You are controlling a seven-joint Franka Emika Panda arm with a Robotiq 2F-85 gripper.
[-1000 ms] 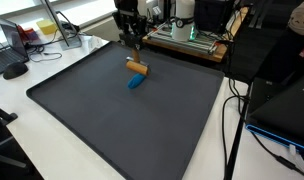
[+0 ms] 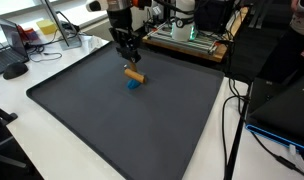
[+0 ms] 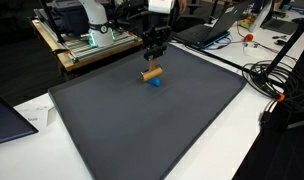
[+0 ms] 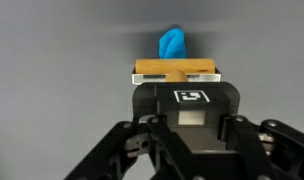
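A wooden, orange-brown tool with a bar-shaped head (image 2: 136, 75) hangs at the far part of the dark board, its short handle pointing up. My gripper (image 2: 132, 62) is shut on that handle. In the wrist view the wooden head (image 4: 176, 66) lies crosswise just beyond the gripper. A small crumpled blue cloth-like piece (image 4: 172, 44) rests on the board beside the head. From the second exterior view the blue piece (image 3: 154, 82) shows right below the wooden head (image 3: 152, 73). Whether the head touches the board or the blue piece cannot be told.
The dark board (image 2: 122, 120) is bare toward the near side. Cables (image 3: 267, 80) run along its edge in the second exterior view. A laptop (image 2: 14, 38) stands at the far left, and a wooden-topped stand (image 2: 192, 45) is behind the board.
My gripper and the wooden tool have moved a little toward the near side of the board, and the head has tilted differently. The blue piece has stayed in about the same place on the board.
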